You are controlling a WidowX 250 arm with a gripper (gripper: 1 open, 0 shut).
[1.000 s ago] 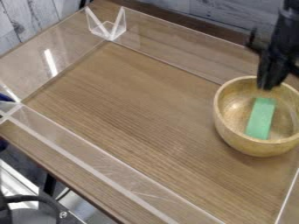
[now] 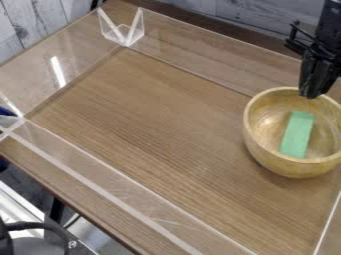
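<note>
A wooden bowl [image 2: 260, 149] sits on the right of the table, with a green rectangular block [image 2: 296, 134] lying inside it. The black gripper [image 2: 309, 85] is at the upper right, over the back rim of the bowl, apart from the green block. Its upper part runs off the frame, and I cannot tell how far its fingers stand apart.
The wooden table [image 2: 134, 149] is clear across its middle and left. Transparent panels border it, with a clear bracket [image 2: 122, 28] at the back left. A dark object with a cable [image 2: 27, 227] is at the lower left corner.
The gripper has moved slightly to the right and changed its angle over the bowl. The bowl and green block look the same.
</note>
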